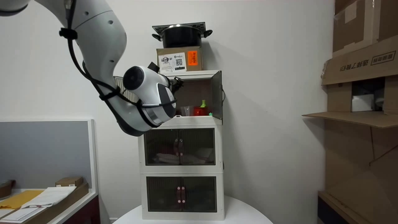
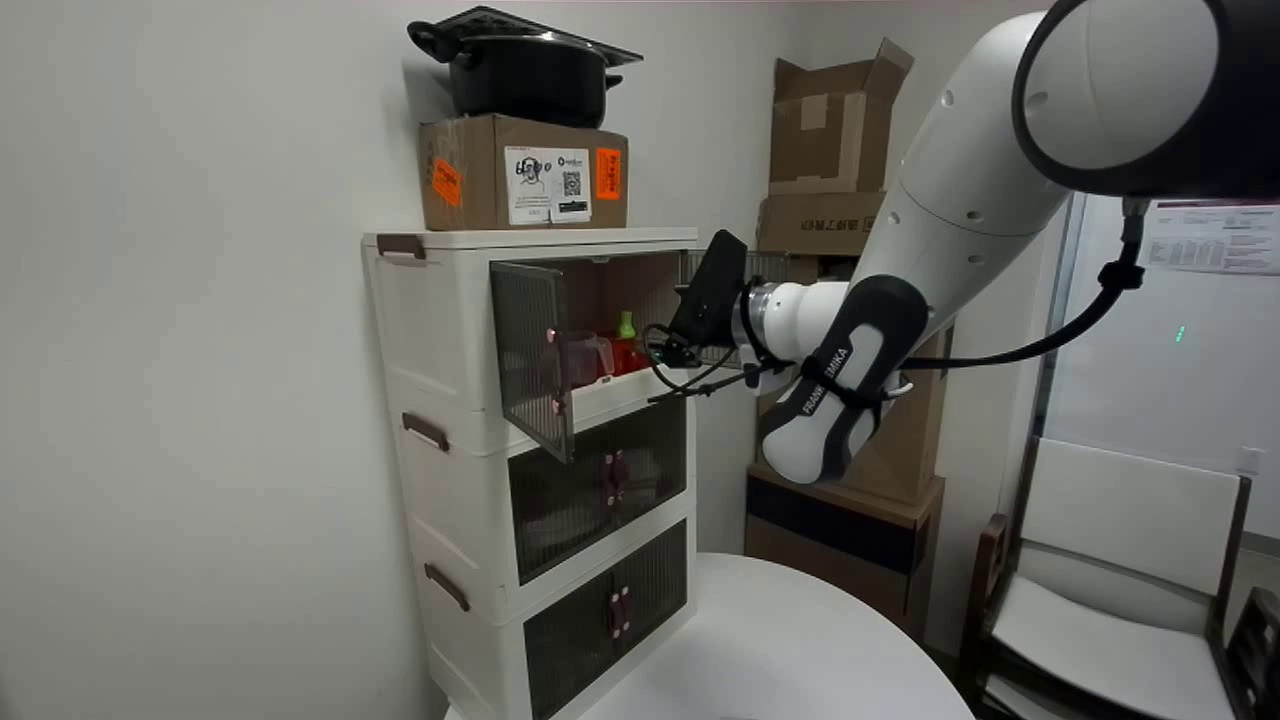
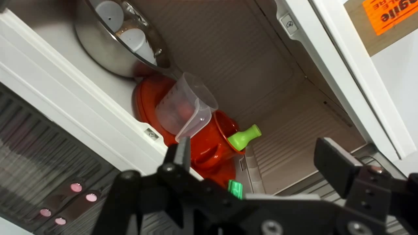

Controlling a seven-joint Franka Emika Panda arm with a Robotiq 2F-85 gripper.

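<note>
In the wrist view my gripper stands open, its two fingers wide apart with no object held between them. Beyond it, inside the cabinet's top compartment, a red mug (image 3: 211,152) holds a lime-green bottle-shaped thing (image 3: 245,137). A clear measuring cup (image 3: 186,105) is tilted in this view beside the mug, over a red round piece (image 3: 152,94). To their left sits a metal pot (image 3: 109,43) with white-lidded items inside. A small green object (image 3: 235,188) lies near the mug. In exterior view 2 my gripper (image 2: 674,348) is in front of the open compartment.
Both top doors are swung open; the right-hand door (image 1: 217,95) juts forward. Lower doors (image 1: 180,147) are closed. On the cabinet stand a cardboard box (image 1: 179,59) and a black pot (image 1: 182,36). The white table (image 2: 792,648) is bare before the cabinet.
</note>
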